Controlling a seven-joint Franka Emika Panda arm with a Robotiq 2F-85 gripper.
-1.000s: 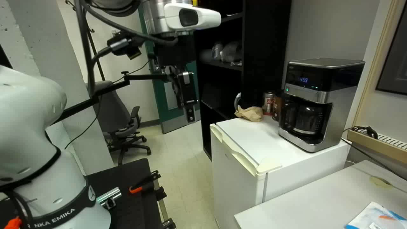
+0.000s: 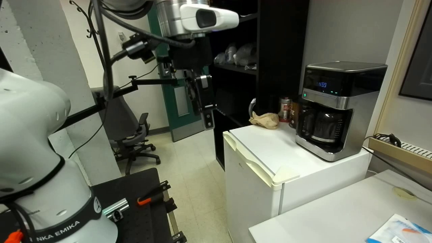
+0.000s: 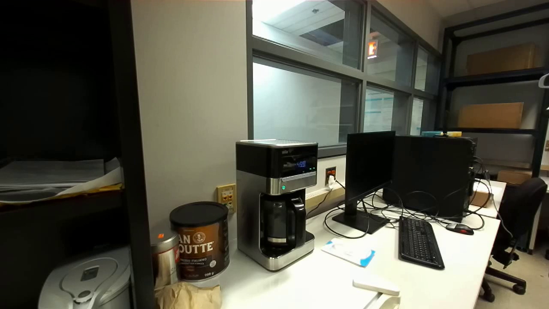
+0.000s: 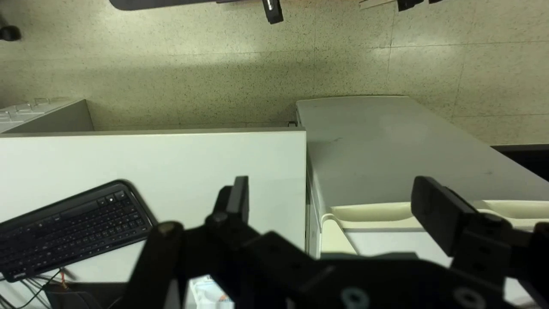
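High above the floor gap in front of the white mini fridge, my gripper points downward, clear of everything. Its fingers stand wide open in the wrist view, one finger on the left over the desk and the other finger on the right over the fridge's front edge. Nothing is between them. A black and steel coffee maker, its glass carafe inside, stands on the fridge top. Beside it are a brown coffee tub, a silver-and-red can and a crumpled tan bag.
A white desk adjoins the fridge, carrying a packet, keyboard and monitor. A tall black shelf rises behind the fridge's far end. Open floor lies between my base table and the fridge.
My arm and gripper have shifted slightly to the right in exterior view 1, toward the fridge. The objects on the fridge have stayed put.
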